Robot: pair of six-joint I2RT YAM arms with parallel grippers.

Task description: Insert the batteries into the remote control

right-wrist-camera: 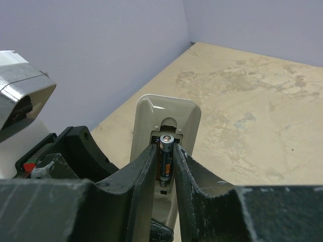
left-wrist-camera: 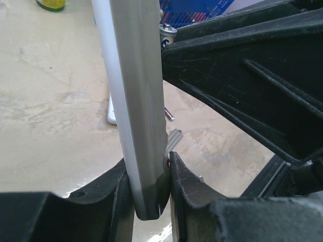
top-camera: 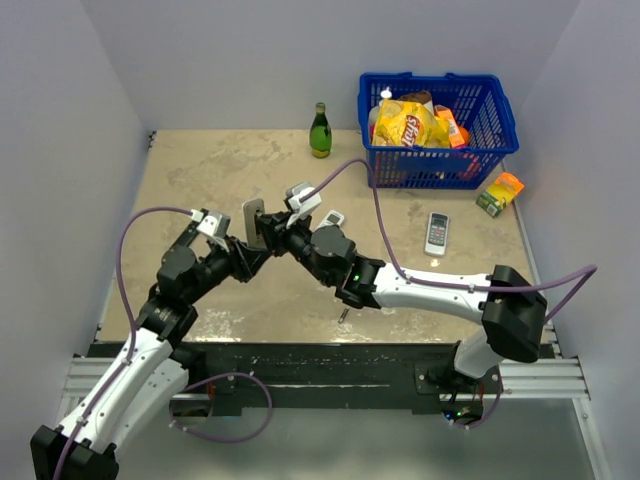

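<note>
The grey remote control (right-wrist-camera: 187, 117) stands upright with my left gripper shut on its lower end. Its open battery compartment faces my right gripper. A black battery with a silver end (right-wrist-camera: 167, 139) is at that compartment, between my right fingers but not gripped; these are parted slightly, with a gap beside it. In the left wrist view the battery's top (left-wrist-camera: 167, 31) sticks out past the remote's side, so it is not flush. How its lower end sits is hidden. Another battery (top-camera: 344, 315) lies on the table.
A grey cover-like piece (left-wrist-camera: 174, 139) lies on the table. Behind my right gripper is a white handset (top-camera: 330, 219), with another handset (top-camera: 437, 235) farther right. A green bottle (top-camera: 320, 132) and blue basket (top-camera: 430, 170) stand at the back. The table's left side is clear.
</note>
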